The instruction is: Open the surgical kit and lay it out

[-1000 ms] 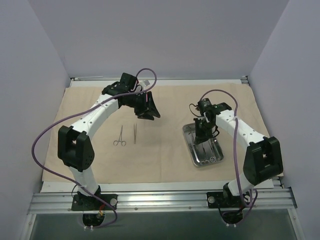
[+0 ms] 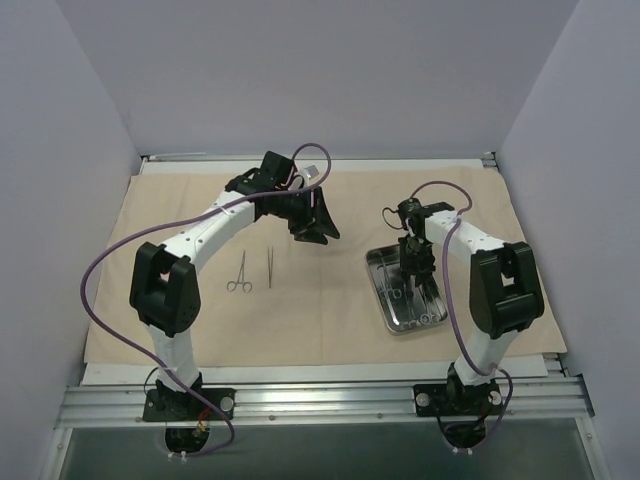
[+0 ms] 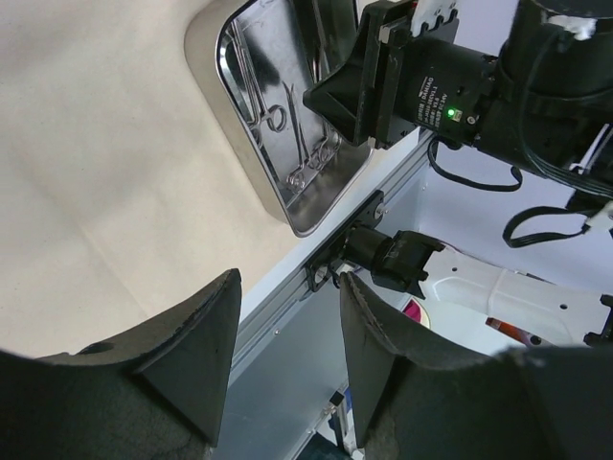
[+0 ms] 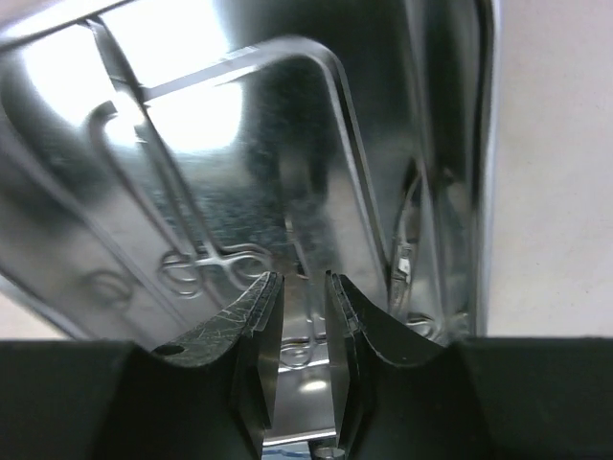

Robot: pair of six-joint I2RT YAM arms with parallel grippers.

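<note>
The steel tray point(image 2: 395, 320) of surgical instruments sits right of centre, holding scissors-like tools point(image 3: 273, 115) and other long tools. My right gripper point(image 2: 418, 265) is over the tray, fingers part open above a thin instrument point(image 4: 295, 350); no held item shows between the fingertips. My left gripper point(image 2: 318, 230) hangs over the cloth left of the tray, open and empty in the left wrist view. A pair of scissors point(image 2: 240, 283) and tweezers point(image 2: 269, 270) lie side by side on the cloth at left.
The beige cloth point(image 2: 320, 320) covers the table, clear at front centre and back. The table's front rail point(image 2: 320, 394) and side walls bound the space.
My left gripper has moved rightward from a second ago. The right gripper and arm shifted over the tray, the gripper now slightly right of where it was.
</note>
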